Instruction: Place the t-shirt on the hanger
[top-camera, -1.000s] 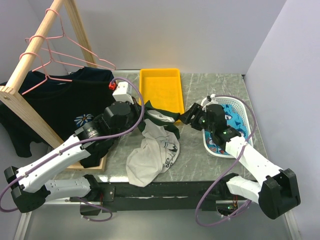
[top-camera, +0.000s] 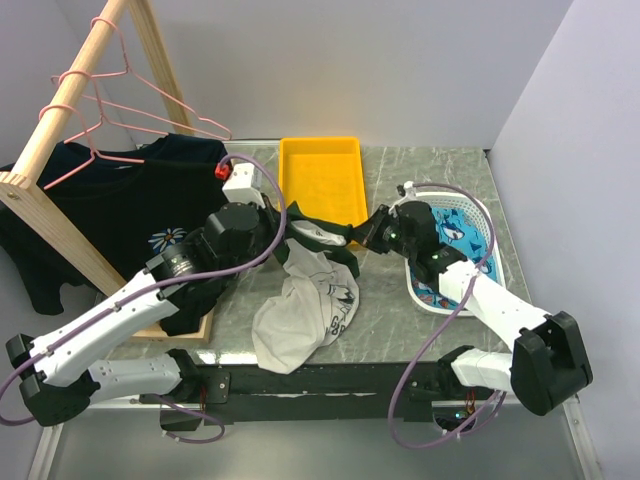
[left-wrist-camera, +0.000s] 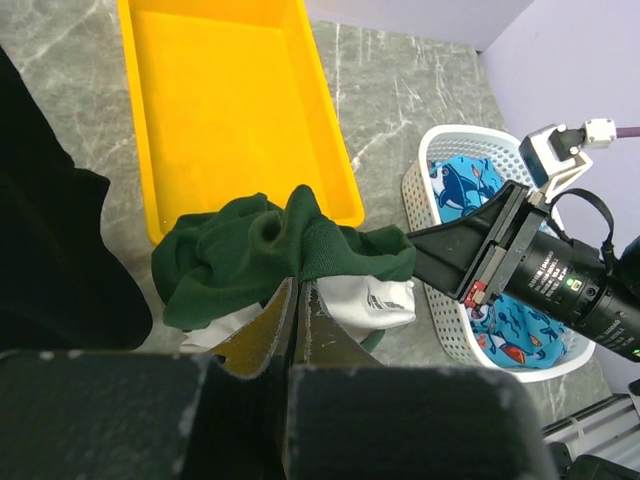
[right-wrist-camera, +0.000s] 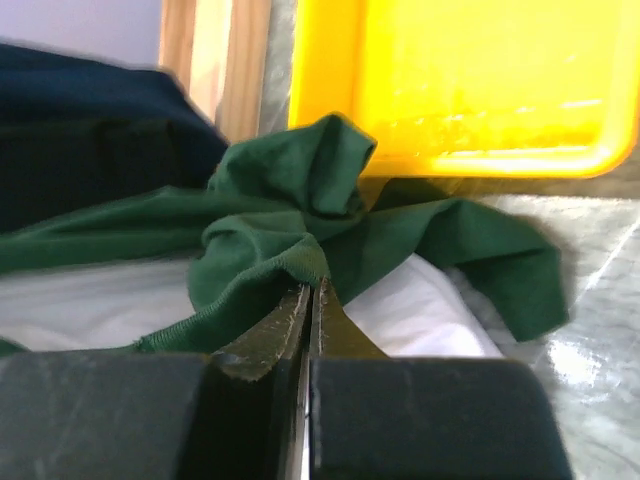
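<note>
The T-shirt (top-camera: 303, 305), pale grey with dark green parts, hangs bunched over the table between my two grippers. Green cloth (left-wrist-camera: 300, 240) comes right down to the fingertips of my left gripper, which is shut on it. From the other side, my right gripper is shut on a green fold (right-wrist-camera: 265, 250) of the same shirt. In the top view, the left gripper (top-camera: 274, 210) is at the shirt's upper left and the right gripper (top-camera: 358, 238) at its upper right. Pink hangers (top-camera: 100, 122) hang from the wooden rail (top-camera: 75, 90).
Dark shirts (top-camera: 130, 200) hang on the rack at the left. An empty yellow bin (top-camera: 320, 180) stands behind the shirt. At the right, a white basket (top-camera: 497, 262) holds blue patterned cloth (top-camera: 455, 235). Bare table (top-camera: 385, 320) shows in front of the basket.
The right gripper has moved slightly left towards the shirt, and its fingers, apart before, have come together at the green cloth. The left arm and the shirt have hardly moved.
</note>
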